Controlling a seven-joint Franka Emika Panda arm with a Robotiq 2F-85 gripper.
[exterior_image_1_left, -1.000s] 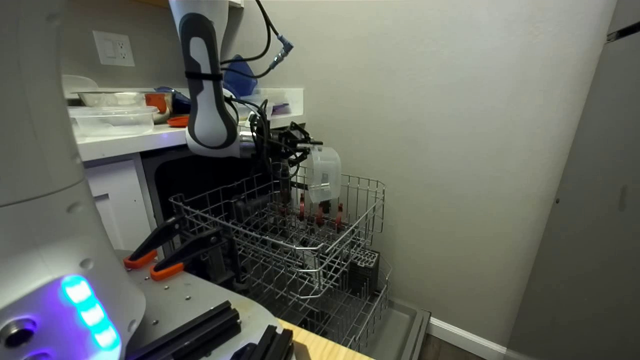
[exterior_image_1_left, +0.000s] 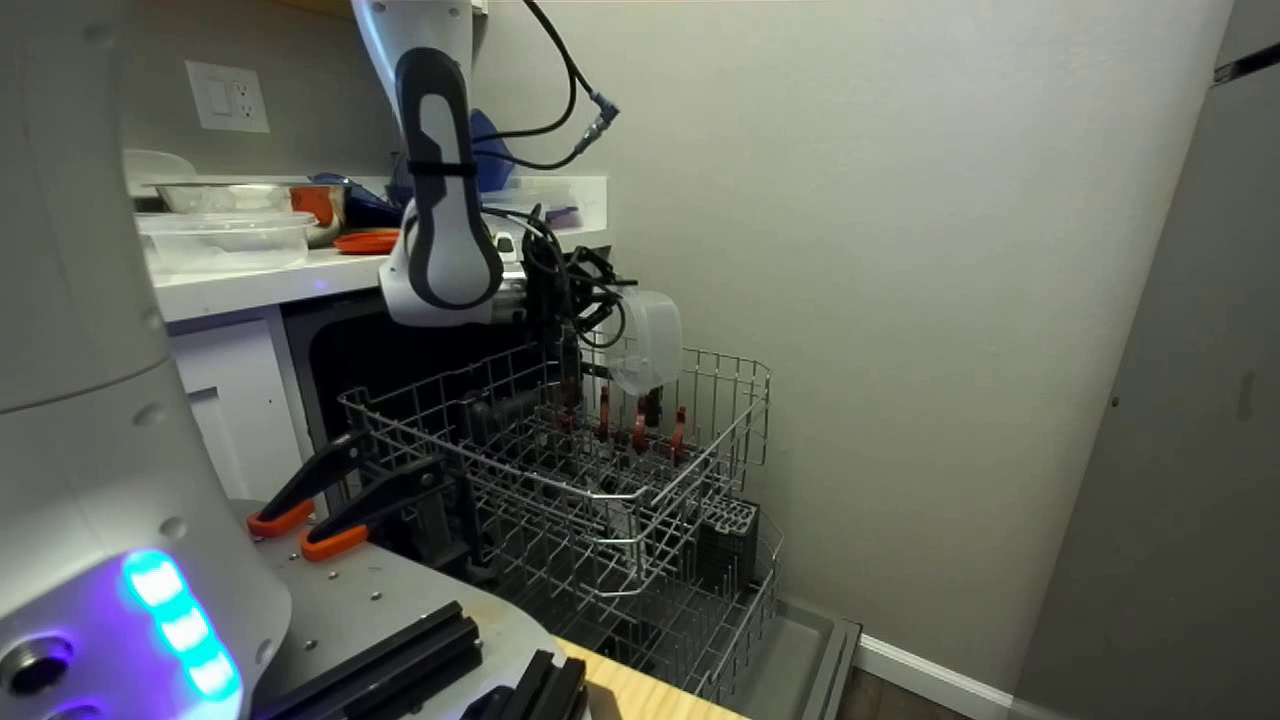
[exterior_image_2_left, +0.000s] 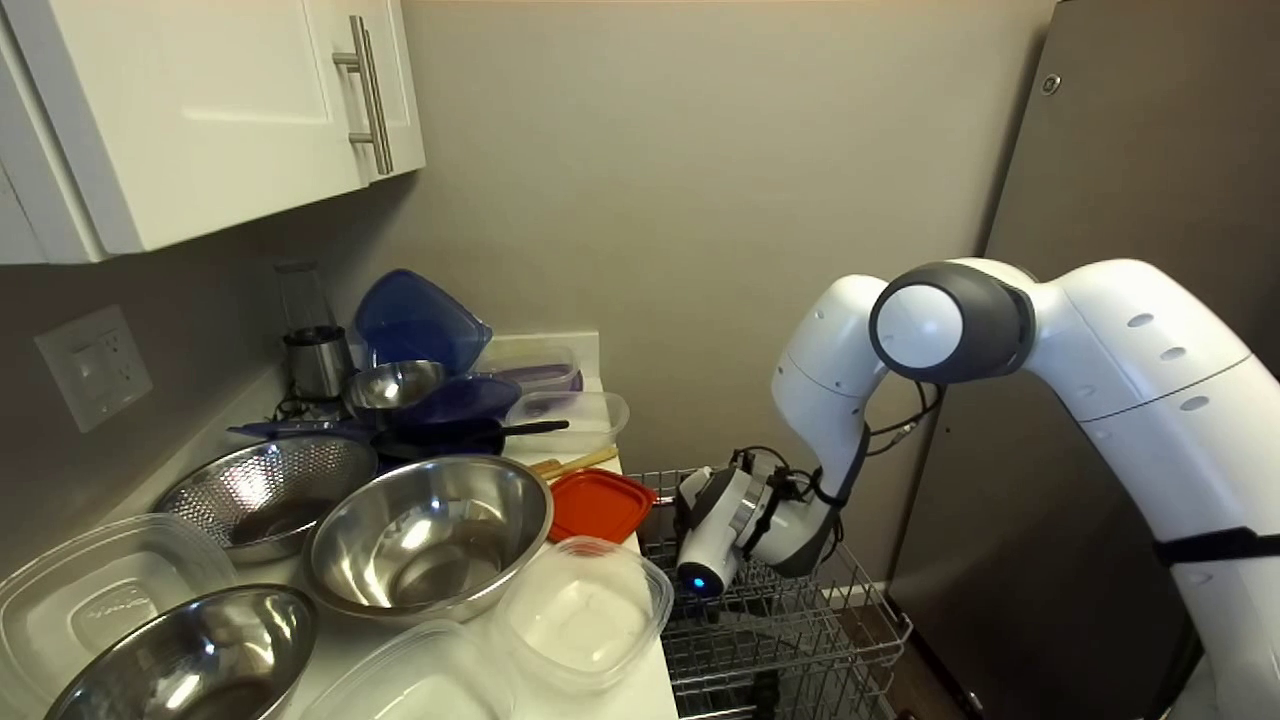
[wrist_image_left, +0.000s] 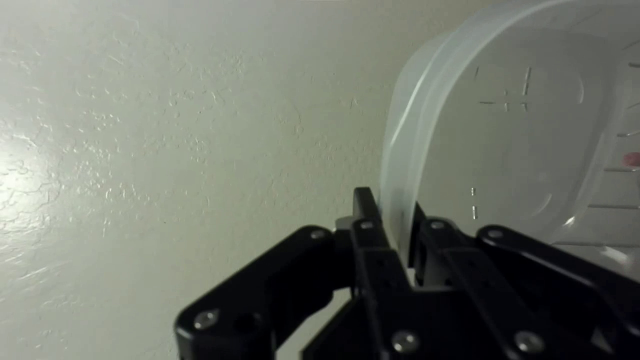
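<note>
A clear plastic container (exterior_image_1_left: 651, 341) hangs tilted on its side at the upper dishwasher rack (exterior_image_1_left: 564, 478), its lower part level with the rack's far tines. My gripper is shut on the container's wall near its rim. In the wrist view, the container (wrist_image_left: 528, 132) spreads to the right of the fingers, with the plain wall behind on the left. Rack wires and a bit of red show through and past the clear plastic. Whether the container touches the rack, I cannot tell.
Red-handled items (exterior_image_1_left: 641, 430) stand in the upper rack, just under the container. Below is the lower rack (exterior_image_1_left: 672, 624) with a dark basket (exterior_image_1_left: 727, 546). The counter to the left holds metal bowls (exterior_image_2_left: 428, 536), a colander (exterior_image_2_left: 266, 486) and more clear containers (exterior_image_2_left: 584, 608).
The forearm and wrist have shifted slightly to the right and down. The container stays in the grip, at about the same height and turned somewhat differently.
</note>
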